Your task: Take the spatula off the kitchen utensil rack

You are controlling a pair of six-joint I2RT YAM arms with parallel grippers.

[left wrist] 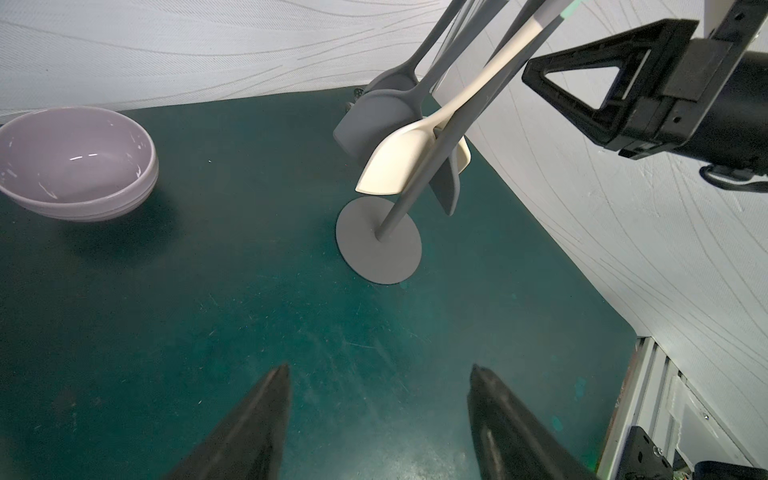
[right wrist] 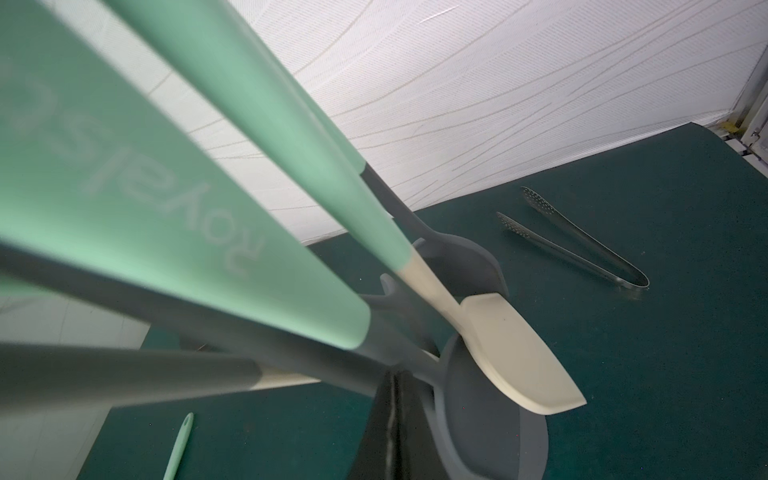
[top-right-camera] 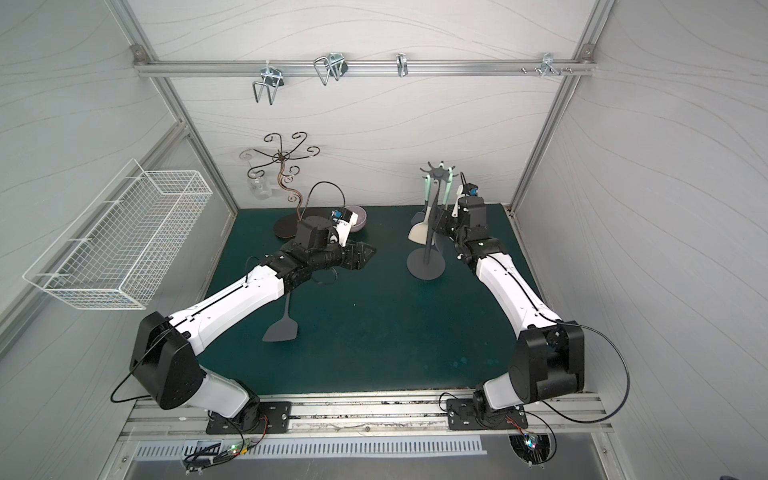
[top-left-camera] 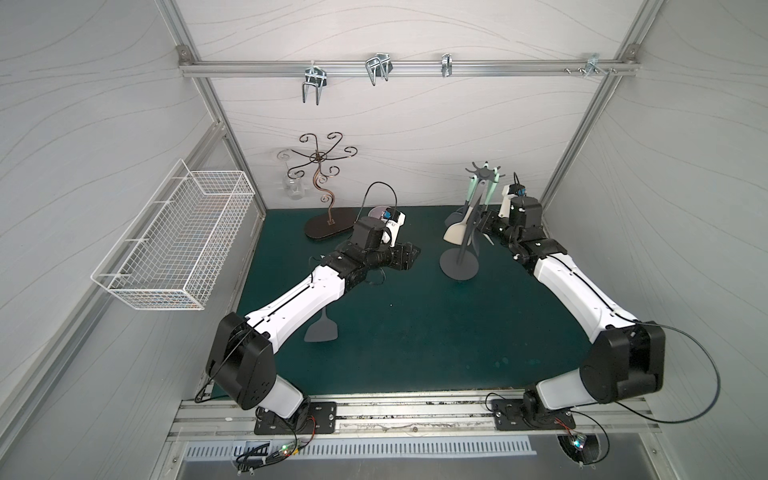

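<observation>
The grey utensil rack [top-left-camera: 458,264] stands at the back right, hung with grey and cream utensils on mint handles, among them a cream spatula [right wrist: 520,352] and a grey spatula [left wrist: 376,120]. My right gripper is shut, right against the hanging utensils; whether anything thin is between its fingertips I cannot see clearly. My left gripper hangs over the table's middle, left of the rack, its fingers apart with nothing between them. Another grey spatula [top-left-camera: 321,328] lies on the table at the front left.
A lilac bowl [left wrist: 76,192] and a scrolled metal stand [top-left-camera: 324,228] are at the back left. Steel tongs [right wrist: 588,248] lie near the rack. A wire basket [top-left-camera: 172,240] hangs on the left wall. The front middle of the table is fairly clear.
</observation>
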